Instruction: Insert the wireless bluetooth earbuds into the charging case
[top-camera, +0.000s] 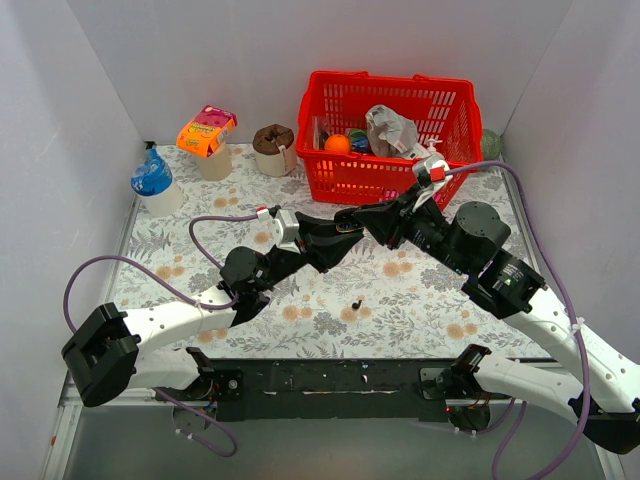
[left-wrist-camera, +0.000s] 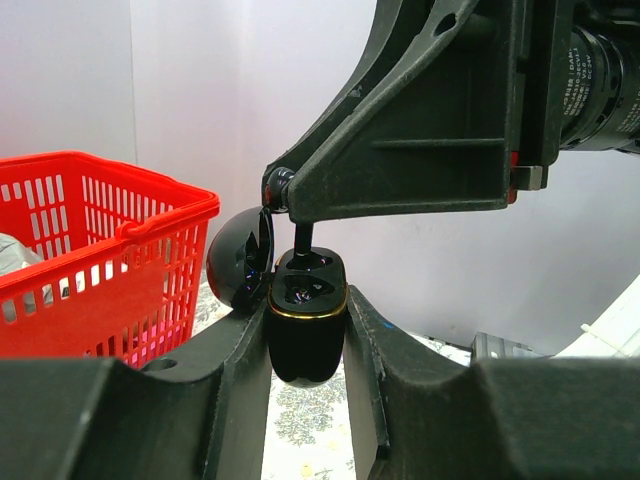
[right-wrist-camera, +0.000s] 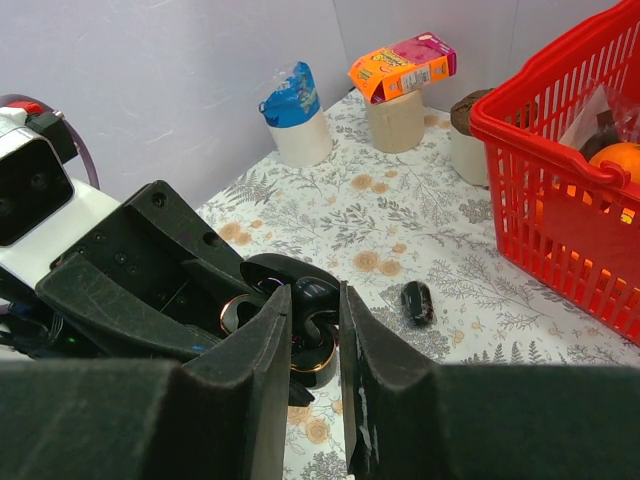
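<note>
The black charging case (left-wrist-camera: 305, 335) with a gold rim is upright between the fingertips of my left gripper (top-camera: 347, 232), its lid (left-wrist-camera: 235, 258) open to one side. My right gripper (top-camera: 372, 215) comes in from above, shut on a black earbud (left-wrist-camera: 303, 238). The earbud's stem points down to the slots at the case's top; how deep it sits cannot be told. In the right wrist view, that earbud (right-wrist-camera: 315, 297) is between the fingertips, right over the open case. A second small dark earbud (top-camera: 357, 304) lies alone on the table.
A red basket (top-camera: 340, 180) with an orange and bags stands behind the grippers. Cups and an orange box (top-camera: 207, 130) are at the back left. Another small dark object (right-wrist-camera: 417, 303) lies on the patterned table near the basket. The front of the table is mostly clear.
</note>
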